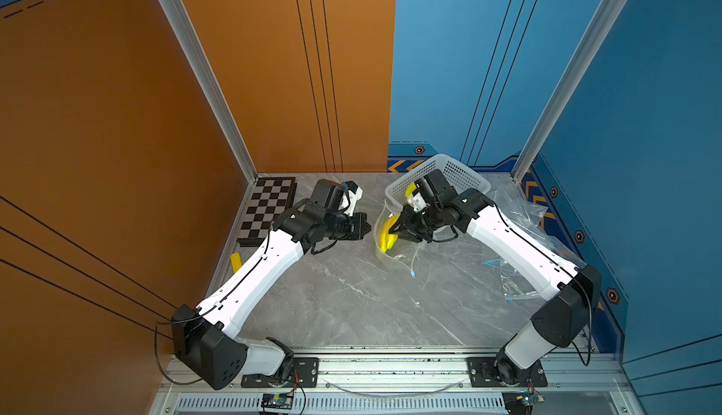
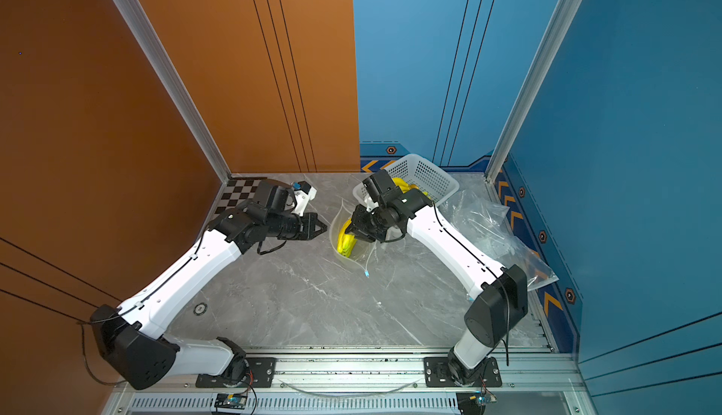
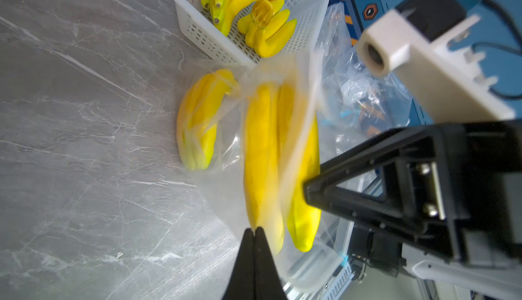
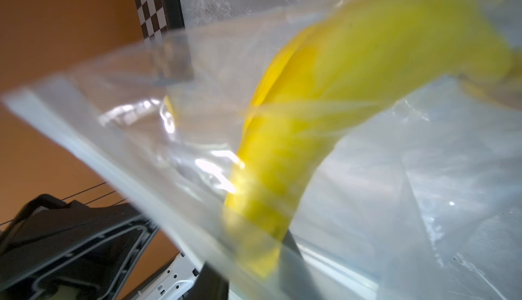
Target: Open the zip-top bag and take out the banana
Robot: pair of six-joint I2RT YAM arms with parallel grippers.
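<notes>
In the left wrist view a clear zip top bag (image 3: 223, 191) holds yellow bananas; two long ones, the nearer banana (image 3: 263, 164) and another (image 3: 304, 213), stand behind its film. One more banana (image 3: 201, 120) lies lower, at the bag's left side. My right gripper is shut on the tip of a banana (image 4: 282, 169); whether film is pinched too, I cannot tell. The bag's pale zip edge (image 4: 103, 164) runs across the right wrist view. From above, my left gripper (image 1: 367, 227) hangs just left of the bag, its fingertips (image 3: 247, 245) together, nothing visible between them.
A white perforated basket (image 3: 201, 33) with more bananas stands behind the bag. Crumpled clear bags (image 2: 489, 227) lie at the right wall. A checkerboard (image 1: 264, 208) sits at the back left. The table's front (image 1: 376, 317) is clear.
</notes>
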